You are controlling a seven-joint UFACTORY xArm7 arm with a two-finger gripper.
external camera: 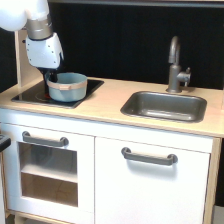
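Note:
A blue-grey pot with a pale band round it stands on the black cooktop at the left of the counter. My gripper points down at the pot's left rear rim, very close to it. The dark fingers are small and partly lost against the dark background. Whether they stand open or shut, or touch the rim, I cannot tell.
A metal sink with a dark tap is set into the right of the wooden counter. Bare counter lies between cooktop and sink. Below are white doors with grey handles.

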